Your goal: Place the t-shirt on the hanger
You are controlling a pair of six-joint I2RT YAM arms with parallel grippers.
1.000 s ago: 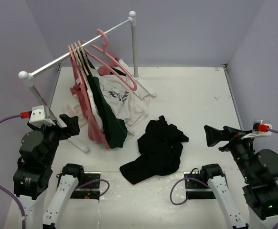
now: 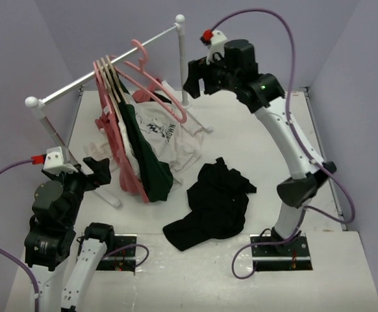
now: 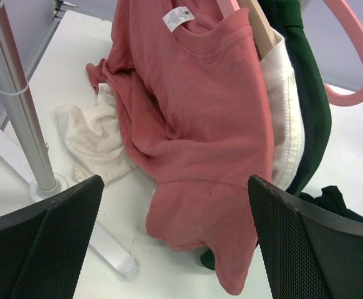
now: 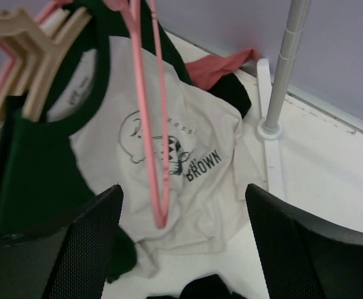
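A black t-shirt (image 2: 214,205) lies crumpled on the white table, clear of both arms. From the rail hangs a bare pink hanger (image 2: 155,97); the right wrist view shows this hanger (image 4: 150,143) edge-on, ahead of the fingers and left of centre. My right gripper (image 2: 194,86) is raised to the right of that hanger, apart from it, its fingers open and empty. Left of the hanging clothes stands my left gripper (image 2: 98,170), also open. Between its fingers in the left wrist view there is only a gap, with a pink garment (image 3: 212,124) beyond.
The white rail (image 2: 78,82) runs diagonally on posts with feet. Pink, white and dark green (image 2: 143,153) garments hang close together at its left. A white printed shirt (image 2: 166,133) is behind them. Table right of the black shirt is free.
My right arm has swung up from the lower right to the bare hanger's right side. The left arm has shifted slightly right. Shirt and hanger have not moved.
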